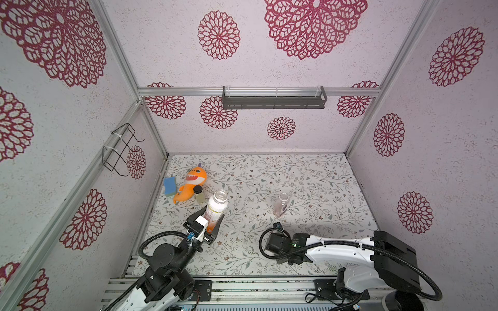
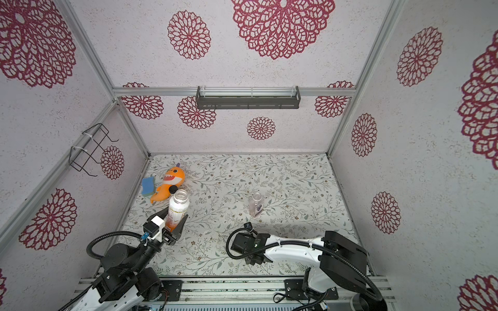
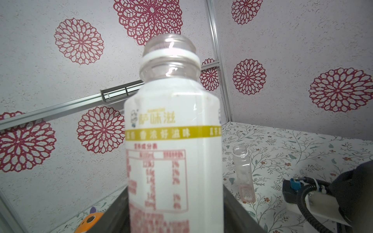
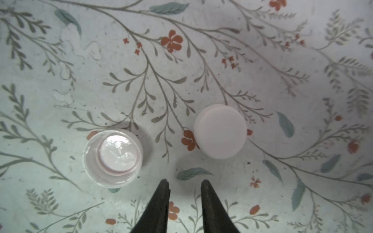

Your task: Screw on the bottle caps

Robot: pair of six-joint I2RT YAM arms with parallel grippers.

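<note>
A white labelled bottle (image 3: 172, 155) with a clear, uncapped neck stands upright between the fingers of my left gripper (image 1: 209, 224), which is shut on it. In the right wrist view two white caps lie on the table: one, hollow side up (image 4: 112, 158), is at left; the other, flat top up (image 4: 220, 131), is nearer the middle. My right gripper is open and empty above the table, its fingertips below and between the caps in that view. A clear bottle without a cap (image 1: 281, 204) stands mid-table. The right arm hides the caps in both top views.
An orange shark toy (image 1: 192, 182), a blue sponge (image 1: 170, 185) and a small dark-capped jar (image 1: 199, 193) sit at the left, behind the held bottle. The table's back and right (image 1: 321, 181) are clear.
</note>
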